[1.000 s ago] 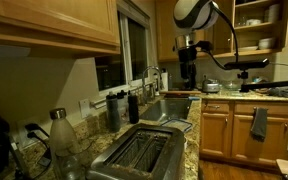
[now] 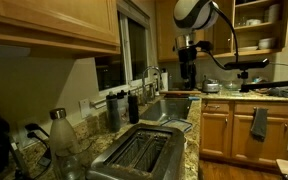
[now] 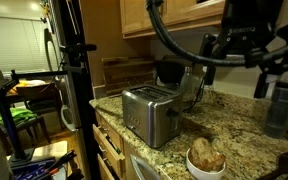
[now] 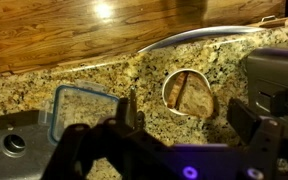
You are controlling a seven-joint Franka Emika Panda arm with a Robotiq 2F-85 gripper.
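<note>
In the wrist view my gripper stands open, its fingers (image 4: 131, 108) wide apart with nothing held. Below it on the counter is a white bowl (image 3: 206, 174) holding pieces of bread (image 4: 196, 98), one of them edge-on with a brown crust. A silver toaster (image 3: 152, 112) stands beside the bowl; its edge (image 4: 274, 72) shows at the right of the wrist view. From the first exterior view, the gripper (image 2: 187, 76) hangs above the counter beyond the toaster (image 2: 136, 152). The bowl is hidden there.
A clear rectangular container (image 4: 79, 108) lies on the speckled counter (image 4: 149, 68) near the sink (image 4: 16, 146). A frosted clear bottle with a steel cap (image 2: 63, 135) stands by the wall beside the toaster. Wooden cabinets (image 2: 74, 22) overhang the counter's wall side.
</note>
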